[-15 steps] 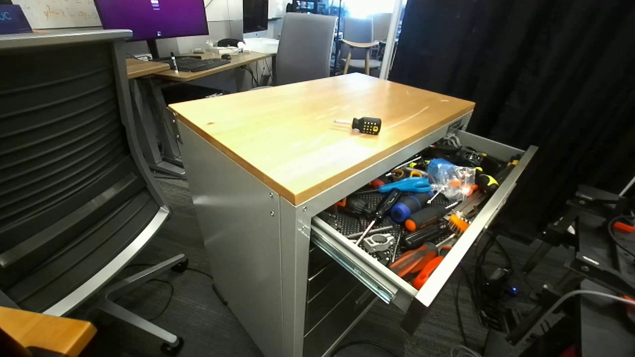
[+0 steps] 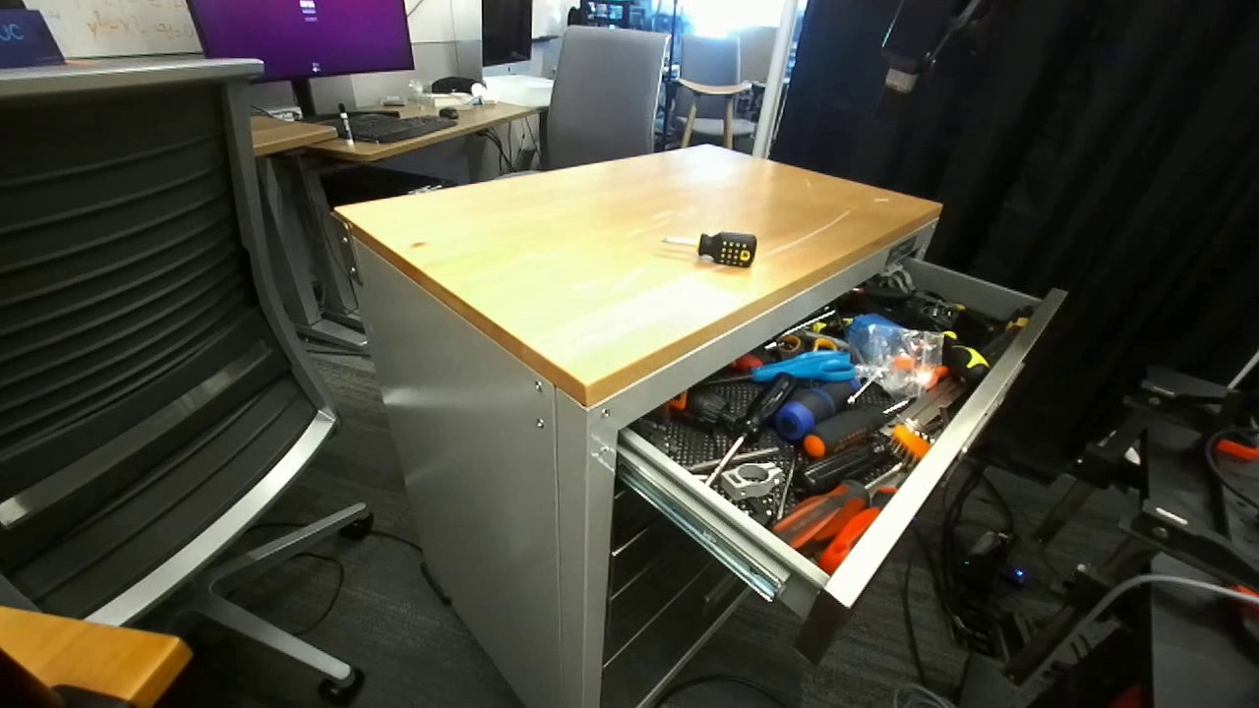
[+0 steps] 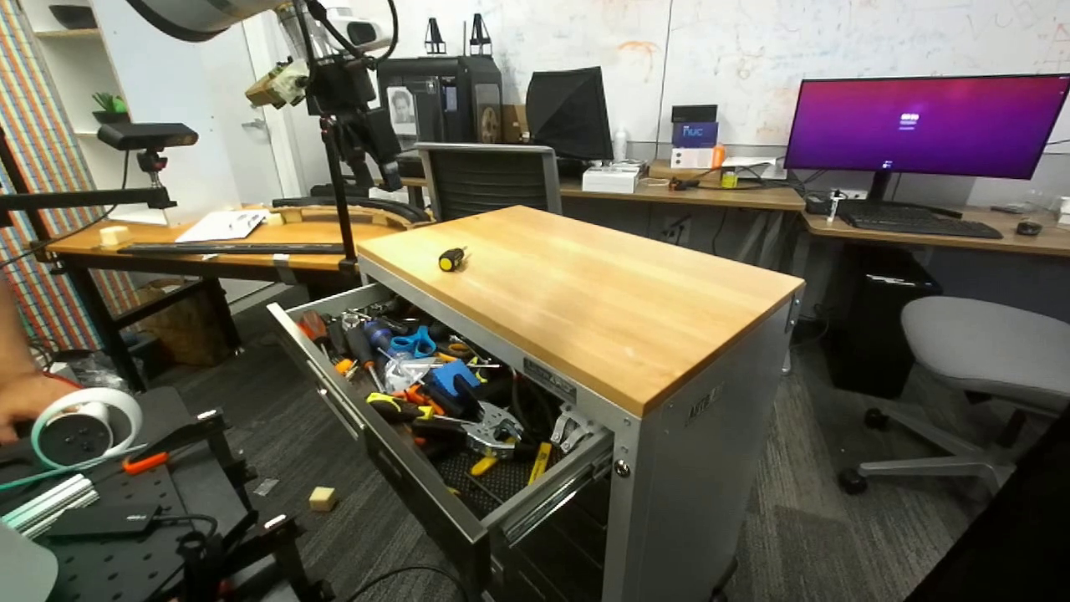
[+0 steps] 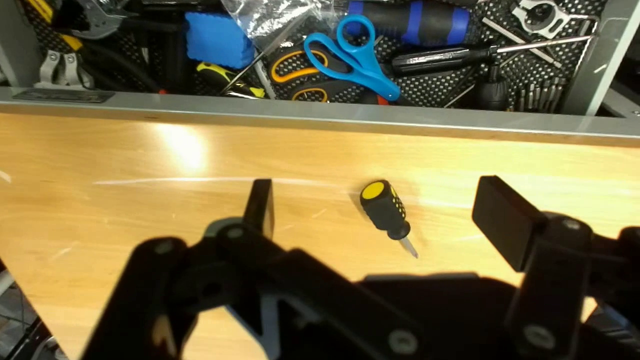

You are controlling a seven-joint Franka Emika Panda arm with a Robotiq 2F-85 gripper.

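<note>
A stubby black-and-yellow screwdriver (image 4: pixel 384 207) lies on the wooden top (image 2: pixel 508 260) of a grey cabinet, close to the edge above the drawer. In the wrist view its short blade points down and to the right. My gripper is open, with its two black fingers spread wide to either side of the screwdriver in that view and nothing held. From the second exterior view, the gripper (image 3: pixel 376 150) hangs well above the cabinet's far left end, apart from the screwdriver (image 3: pixel 451 260).
The cabinet's top drawer (image 2: pixel 944 454) is pulled out and full of tools, among them blue scissors (image 4: pixel 354 57), a blue block (image 4: pixel 219 41) and a long black screwdriver (image 4: pixel 447 58). Around the stubby screwdriver the wooden surface is bare. An office chair (image 2: pixel 153 307) stands beside the cabinet.
A piece of the arm has come into sight at the upper right of the first exterior view. The screwdriver, drawer and cabinet are where they were.
</note>
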